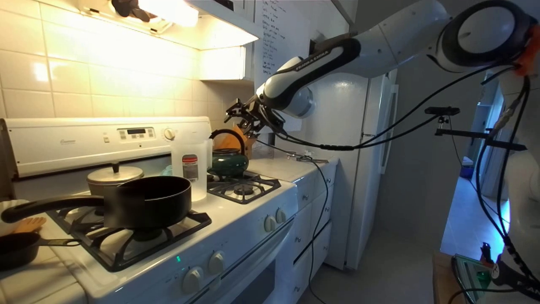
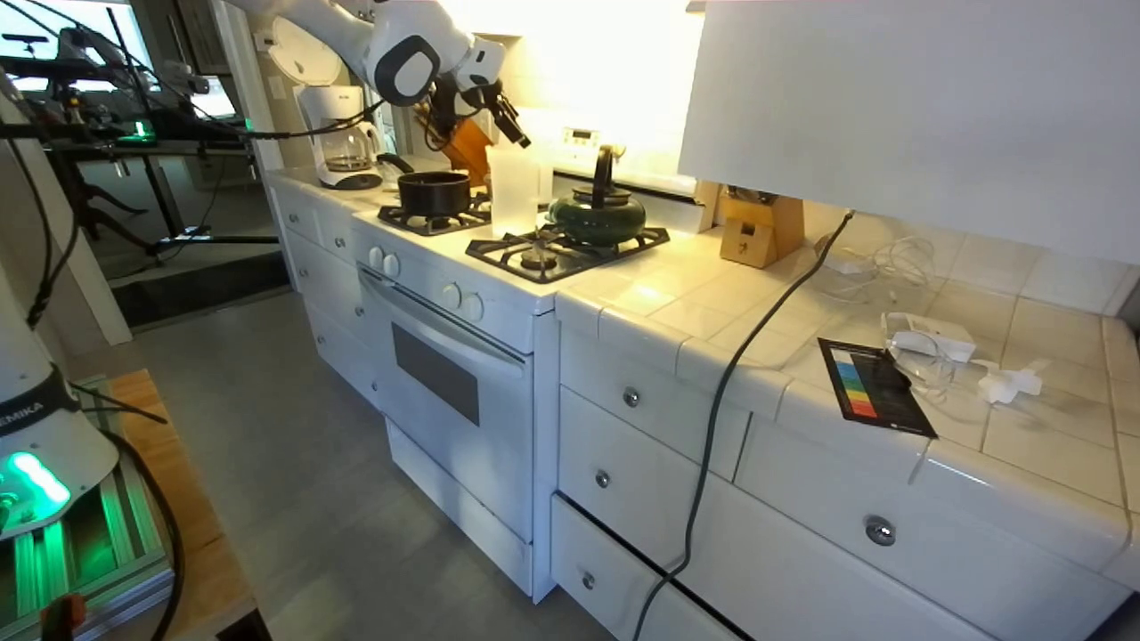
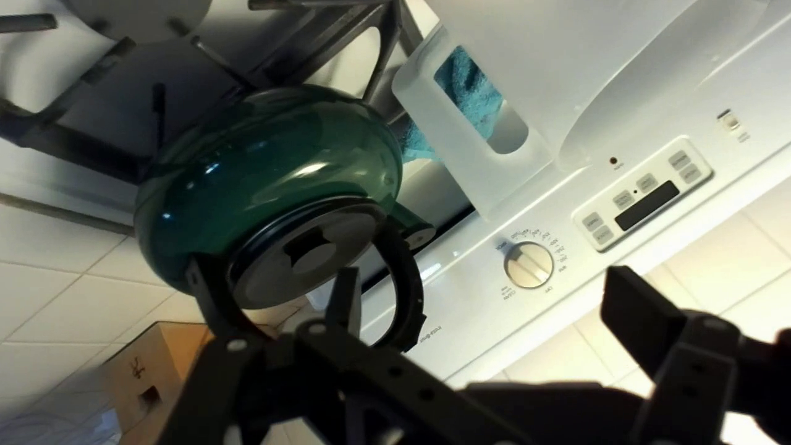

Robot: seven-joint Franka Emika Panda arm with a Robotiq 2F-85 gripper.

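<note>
My gripper (image 1: 236,114) is over the back of the stove with its fingers wide apart and nothing between them. Below and beside it a dark green kettle (image 3: 274,159) stands on the rear burner, its black loop handle (image 3: 405,285) upright. From the wrist, one finger (image 3: 344,296) overlaps the handle's loop in the picture; whether they touch cannot be told. The other finger (image 3: 636,315) appears over the wall tiles behind the stove's control panel (image 3: 643,196). In exterior view 2 the gripper (image 2: 513,126) shows above and behind the kettle (image 2: 598,219).
A translucent white pitcher (image 1: 198,175) stands beside the kettle. On the front burner sits a black saucepan (image 1: 167,202), with a lidded pot (image 1: 114,177) behind it. A wooden knife block (image 2: 761,228) is on the counter near the kettle. The range hood (image 1: 222,23) hangs above the stove.
</note>
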